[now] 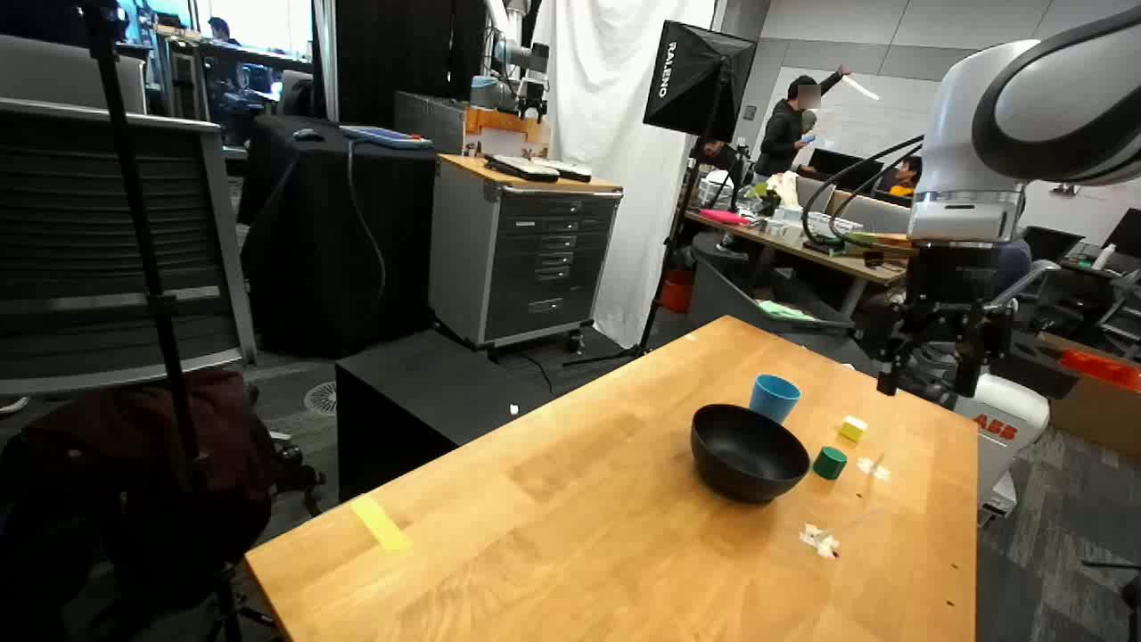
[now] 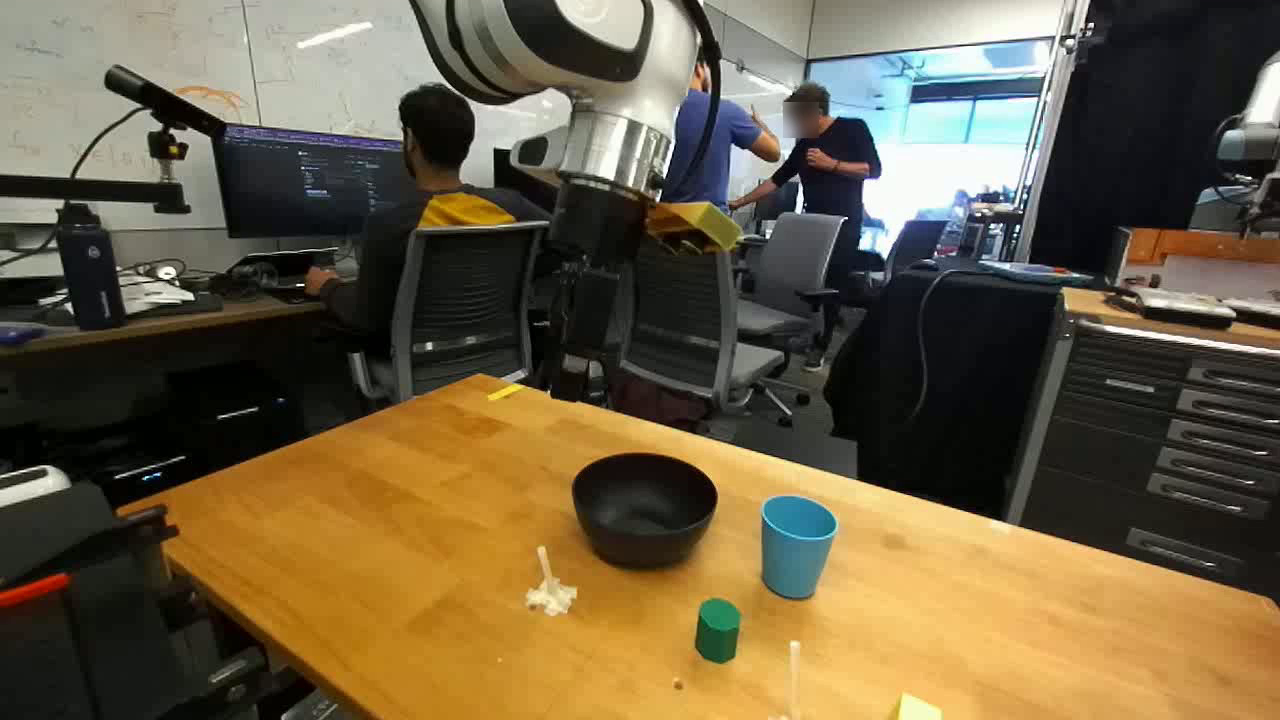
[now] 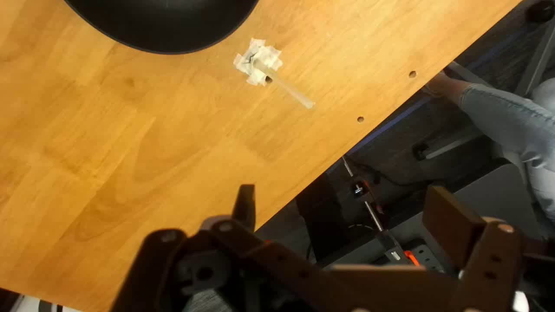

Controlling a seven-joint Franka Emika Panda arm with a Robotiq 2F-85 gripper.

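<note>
My gripper (image 1: pixel 927 374) hangs above the table, its two fingers wide apart and nothing between them. In the wrist view the open gripper spans the table's edge and the dark floor beyond. A black bowl (image 2: pixel 644 528) stands upright on the table, showing only in part at the top of the wrist view. Beside it is a blue cup (image 2: pixel 797 552), also upright. A green block (image 2: pixel 717 632) and a small yellow block (image 1: pixel 852 428) lie near the cup and bowl. Neither the blocks nor the cup appear in the wrist view.
Two thin, pale sticks rise from taped spots on the wooden table, one stick (image 2: pixel 545 564) near the bowl and another stick (image 2: pixel 794 678) near the blocks. Yellow tape (image 1: pixel 380 522) marks a far corner. Much of the tabletop (image 1: pixel 535 535) is bare.
</note>
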